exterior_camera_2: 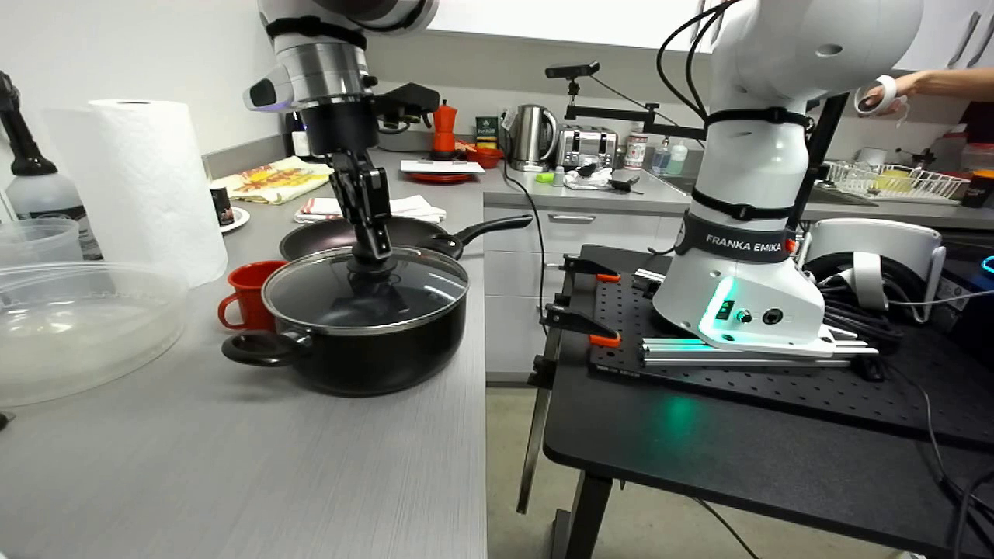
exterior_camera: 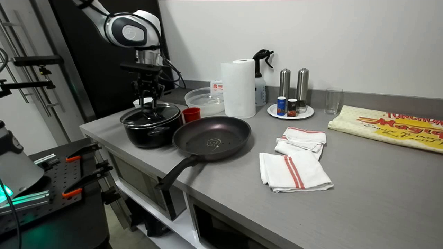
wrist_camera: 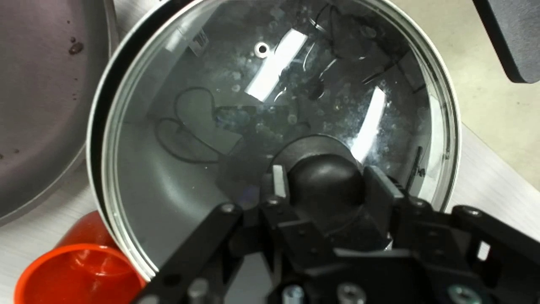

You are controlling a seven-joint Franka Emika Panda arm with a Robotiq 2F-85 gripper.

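Note:
A black pot (exterior_camera_2: 382,359) stands near the counter edge with a glass lid (exterior_camera_2: 307,293) on top. The lid's round black knob (wrist_camera: 326,177) sits between the fingers of my gripper (exterior_camera_2: 370,250), which is shut on it. In the wrist view a dark crescent shows along the left between two silver rims, so the lid looks slightly off-centre on the pot. Whether it is raised at any side is hard to tell.
A frying pan (exterior_camera: 211,139) is right beside the pot, its handle over the counter edge. A red mug (exterior_camera_2: 249,293) nearly touches the pot. Paper towels (exterior_camera: 238,89) and a clear plastic tub (exterior_camera_2: 84,326) stand behind. Folded towels (exterior_camera: 295,172) lie farther right.

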